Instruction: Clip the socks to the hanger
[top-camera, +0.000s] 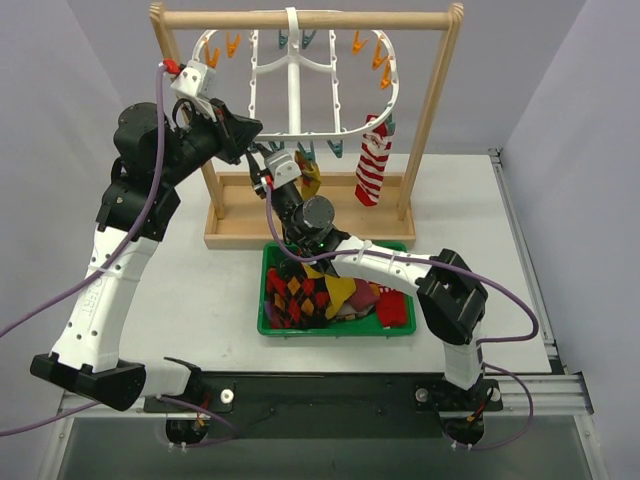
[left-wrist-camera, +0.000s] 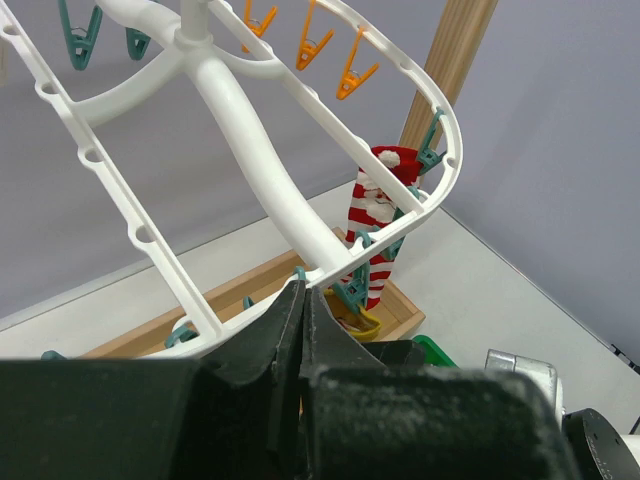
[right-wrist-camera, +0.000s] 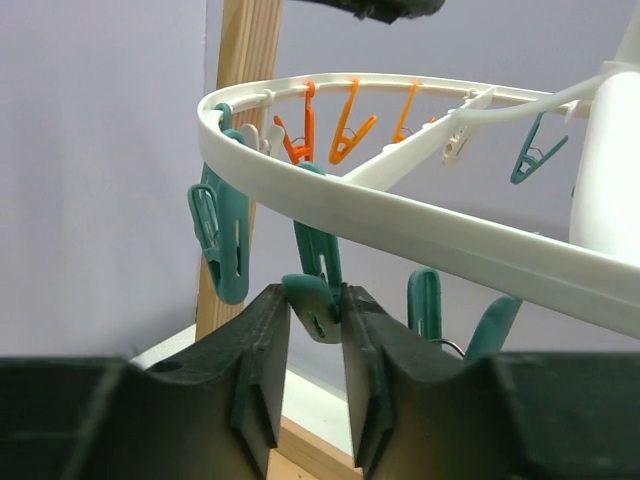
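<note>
My left gripper (top-camera: 240, 140) is up at the front left of the white hanger (top-camera: 295, 80), fingers together; what they grip is hidden. In the right wrist view my right gripper has its fingertips at a teal clip (right-wrist-camera: 312, 305) on the rim, fingers slightly apart; whether they grip it is unclear. A red-striped sock (top-camera: 372, 165) hangs from a clip at the hanger's right. A yellow sock (top-camera: 310, 178) is behind my right gripper, partly hidden. More socks lie in the green bin (top-camera: 410, 320).
Orange clips (top-camera: 385, 75) and other teal clips hang round the hanger. The wooden frame (top-camera: 440, 70) stands on a base tray (top-camera: 230, 225). White table shows at both sides of the bin.
</note>
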